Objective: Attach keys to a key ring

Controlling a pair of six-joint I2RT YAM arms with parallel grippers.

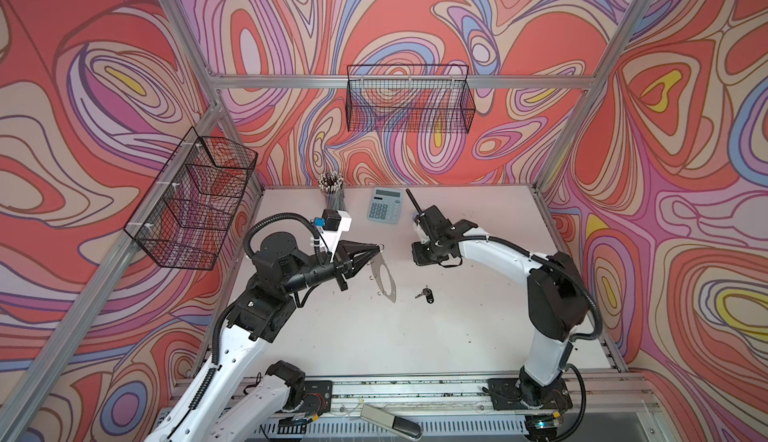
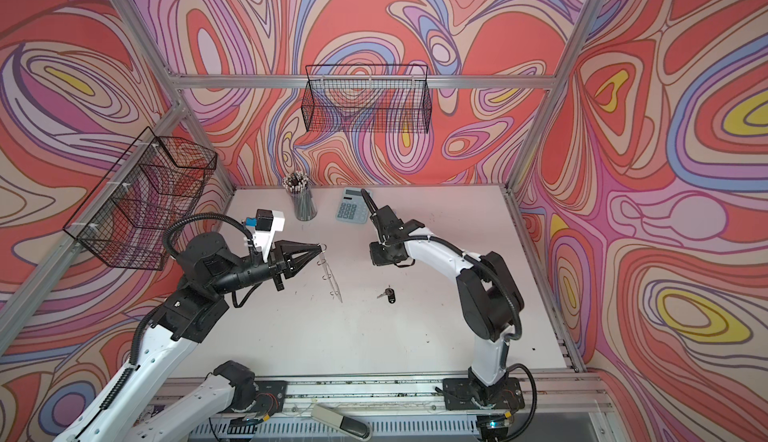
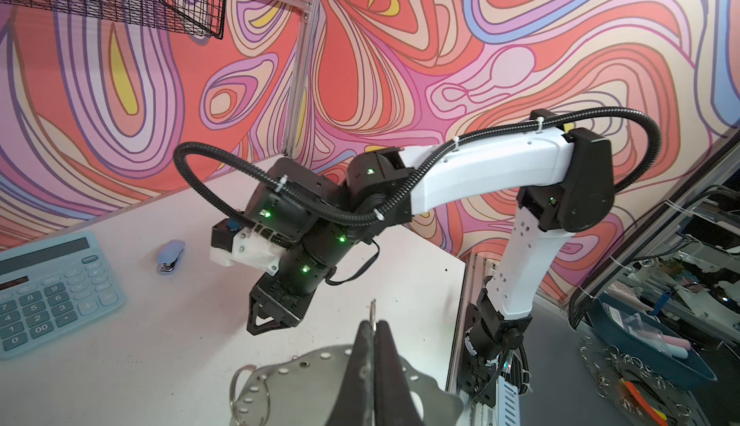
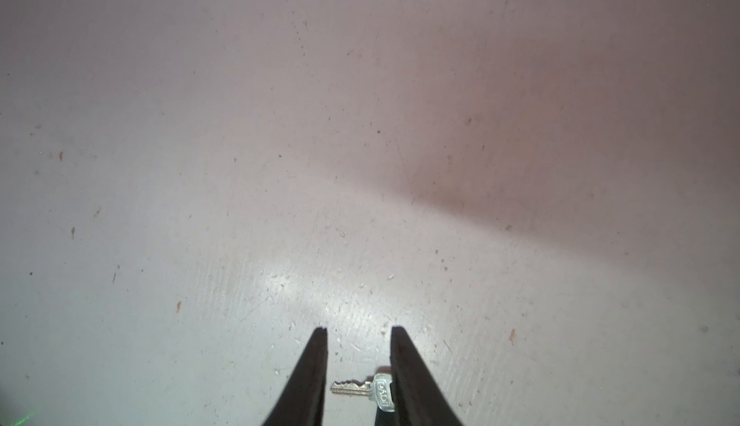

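Note:
A silver key [image 4: 383,392] and a black key fob [image 1: 429,298] lie together on the bare table, right of its centre. My right gripper is open above the table, its fingertips apart and empty; the key pair shows beyond the fingers at the bottom of the right wrist view. My left gripper is shut on a thin metal ring [image 2: 323,247] at its tips. From it hangs a grey metal key holder plate [image 1: 387,280] with small open rings [image 3: 266,399] along its edge, clear of the right arm.
Behind the arms stand a blue calculator [image 1: 384,205] and a jar of sticks [image 2: 302,199]. A small blue stapler [image 3: 170,257] lies near the back, mostly hidden by the right arm in the top left view. The front of the table is free.

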